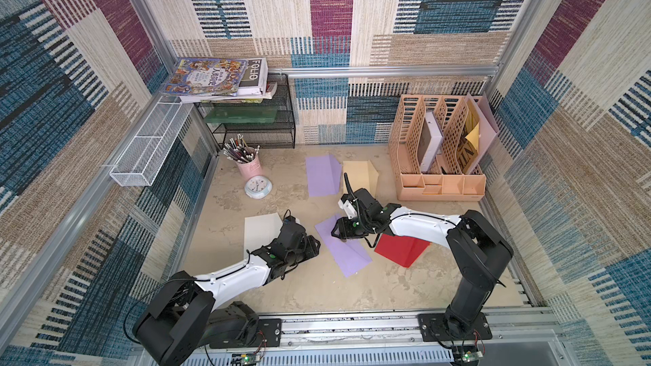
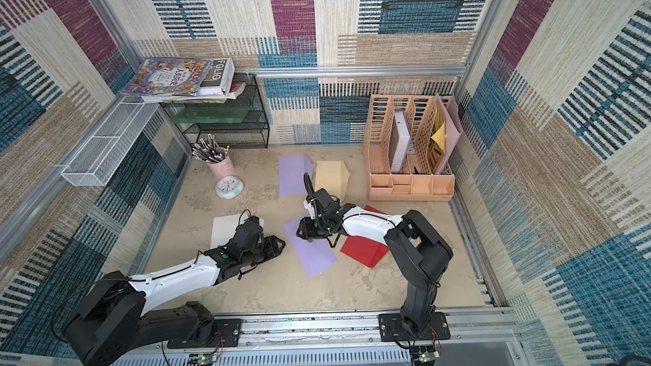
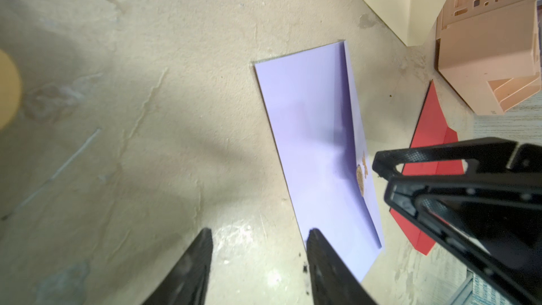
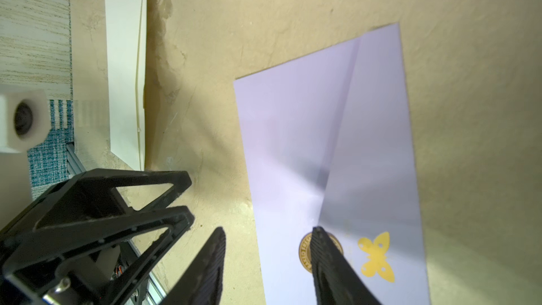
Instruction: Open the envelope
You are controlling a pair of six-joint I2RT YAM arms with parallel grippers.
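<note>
A lavender envelope (image 1: 347,257) lies diagonally on the table between my arms, its long flap standing slightly raised along a fold in the left wrist view, with a gold butterfly and a round gold seal near that fold. My left gripper is open at the envelope's left side, nothing between its fingers. My right gripper is over the envelope, its fingers apart with nothing seen between them.
A second lavender envelope (image 1: 322,175), a cream one (image 1: 360,173), a red one (image 1: 400,250) and a white one (image 1: 257,230) lie around. A pencil cup, clock (image 1: 258,187) and peach organizer (image 1: 437,189) stand behind.
</note>
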